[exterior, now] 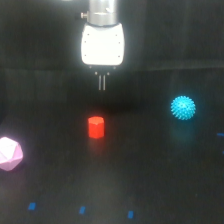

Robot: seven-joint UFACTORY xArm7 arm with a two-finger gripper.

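Observation:
In the camera view, my gripper point(102, 86) hangs with its fingers pointing down, drawn close together. Only a narrow gap shows between them, with nothing in it. Its white body point(103, 45) is at the top of the view. A small red block point(96, 127) rests on the dark surface, lower in the picture than the fingertips and slightly to their left. The fingers and the block are apart in the picture.
A spiky light-blue ball point(183, 108) sits to the right. At the left edge is a pink faceted ball point(10, 153). Small blue marks, such as this blue mark point(82, 210), dot the front of the dark surface. Open surface surrounds the red block.

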